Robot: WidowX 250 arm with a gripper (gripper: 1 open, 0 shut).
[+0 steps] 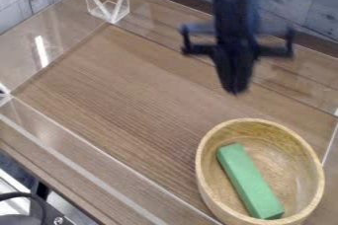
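My gripper (235, 59) is a dark, motion-blurred shape high in the camera view, above the wooden surface and apart from the bowl; its fingers are too blurred to tell open from shut. A round, light tan bowl (303, 170) sits at the lower right, with a green block (247, 180) lying lengthwise inside it.
The wooden tabletop (106, 111) is clear across the left and middle. A small clear wire-like or plastic item (109, 4) stands at the back left. Panelled walls line the back, and a dark cable curves at the lower left corner.
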